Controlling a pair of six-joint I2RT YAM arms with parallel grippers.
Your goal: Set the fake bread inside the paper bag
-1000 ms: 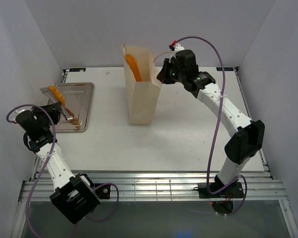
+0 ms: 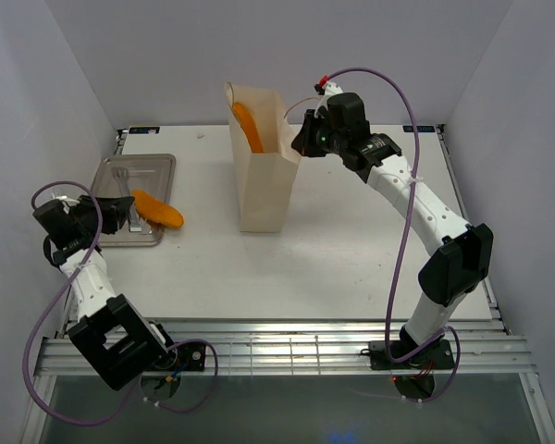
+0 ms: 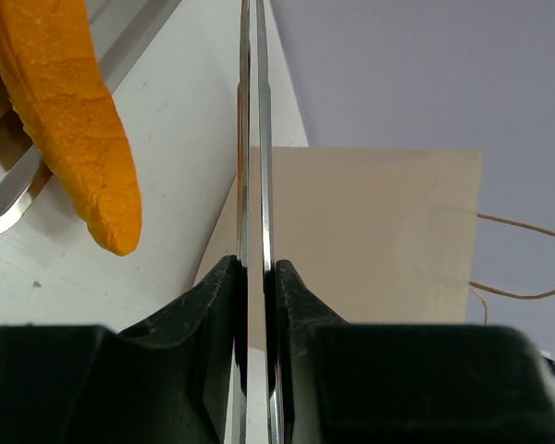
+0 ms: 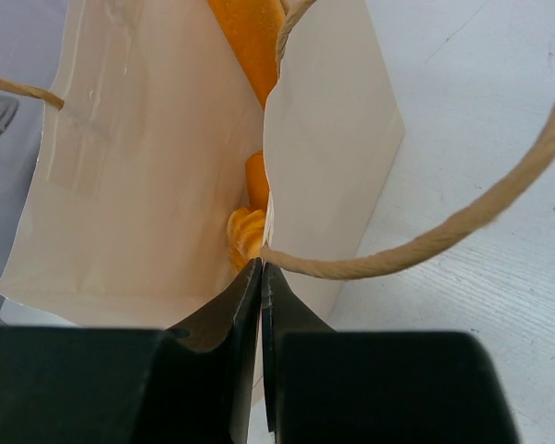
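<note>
An orange fake bread [image 2: 161, 211] lies across the right rim of the metal tray [image 2: 170, 171], its tip beyond the edge. Metal tongs [image 2: 120, 178] stretch over the tray, left of that bread; my left gripper [image 2: 122, 211] is shut on them. The left wrist view shows their two thin blades [image 3: 265, 120] close together, with the bread [image 3: 74, 120] outside them. The tall paper bag [image 2: 264, 199] stands open with a long orange bread [image 2: 248, 128] inside. My right gripper [image 2: 302, 143] is shut on its right rim; in the right wrist view another bread [image 4: 247, 231] shows deeper inside.
White table surface [image 2: 203, 259] lies clear between tray and bag. The bag's rope handle [image 4: 416, 250] loops out in front of the right wrist camera. Grey walls close in the table at the left, back and right.
One second ago a bread was at the tongs; now it lies apart, to their right. The tongs have since swung right, beside it. The right arm and bag are nearly still.
</note>
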